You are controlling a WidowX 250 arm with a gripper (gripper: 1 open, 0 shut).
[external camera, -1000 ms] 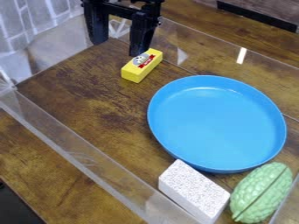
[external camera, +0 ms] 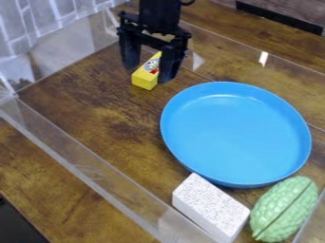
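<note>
My black gripper hangs open in the upper middle, its fingers on either side of a yellow block with a printed label that lies on the wooden table. Whether the fingers touch the block cannot be told.
A blue plate fills the right middle. A white speckled block and a green textured oval object lie at the front right. Clear walls edge the area. The wooden table is bare to the left.
My gripper has moved lower over the table and a little right and is now over the yellow block, hiding part of it.
</note>
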